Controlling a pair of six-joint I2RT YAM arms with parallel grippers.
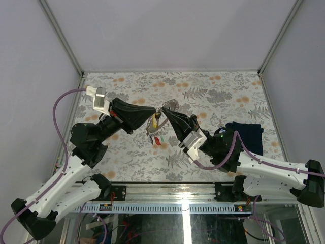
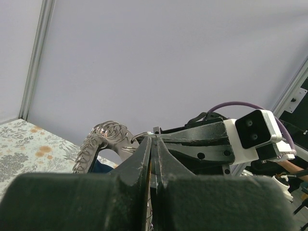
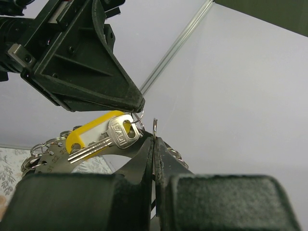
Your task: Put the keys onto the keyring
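Observation:
The keyring (image 1: 171, 104), a curved metal band strung with many small wire rings, hangs between the grippers. My left gripper (image 1: 155, 110) is shut; in the right wrist view a thin wire ring (image 3: 142, 115) meets its fingertips. That ring passes by the head of a silver key (image 3: 122, 132), which hangs with a yellow tag (image 3: 91, 126) in front of the band. Close by on the right, my right gripper (image 1: 163, 108) is shut on a thin ring (image 3: 155, 126), seen edge-on above its fingertips. Whether the key's ring is linked to the band is not clear.
A red tag (image 1: 157, 141) dangles at the band's lower end. Dark folded cloth (image 1: 246, 136) lies at the right of the flowered table (image 1: 213, 86). The table's far part is free; walls close the sides and back.

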